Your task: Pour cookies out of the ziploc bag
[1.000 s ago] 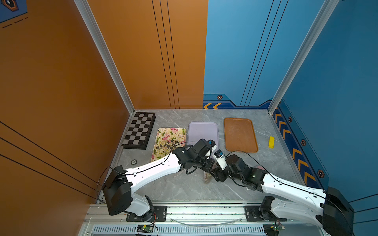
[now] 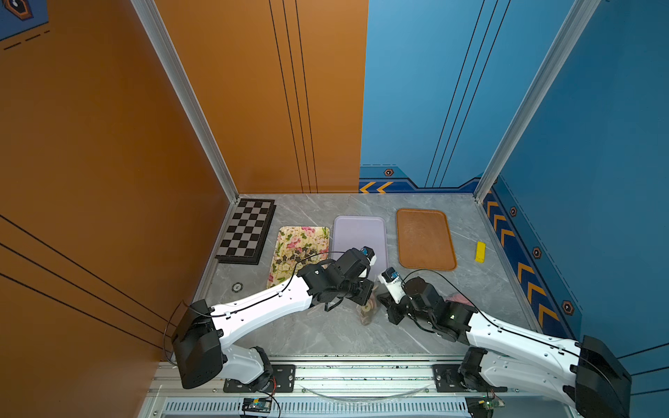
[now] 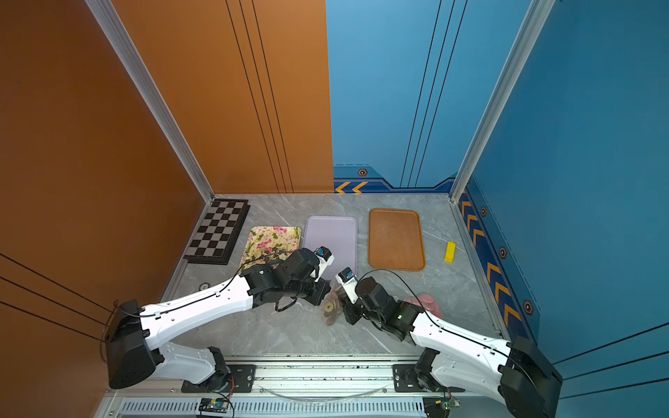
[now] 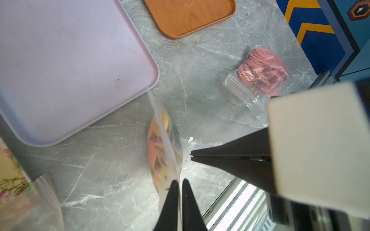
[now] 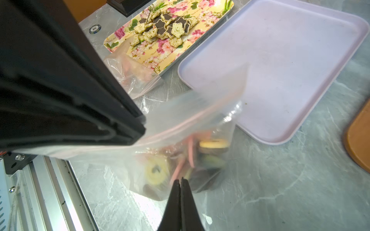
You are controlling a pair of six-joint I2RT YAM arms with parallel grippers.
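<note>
The ziploc bag (image 5: 185,161) of assorted cookies stands in front of the lavender tray (image 5: 277,65), between my grippers. In the left wrist view its top edge runs down into the fingertips of my left gripper; whether they grip it cannot be told clearly. My right gripper is shut, with nothing seen between its fingers, beside the bag on the right.
A floral tray (image 5: 169,50) holding star biscuits and an emptied-looking bag (image 5: 131,77) lie left. A brown tray (image 2: 425,239), a yellow block (image 2: 480,252) and a bag of pink cookies (image 4: 262,71) are right. A checkerboard (image 2: 245,230) sits back left.
My right gripper has just closed at the ziploc bag of assorted cookies without getting hold of it. My grippers have moved apart slightly: the left one is a little further leftward compared with about a second ago.
</note>
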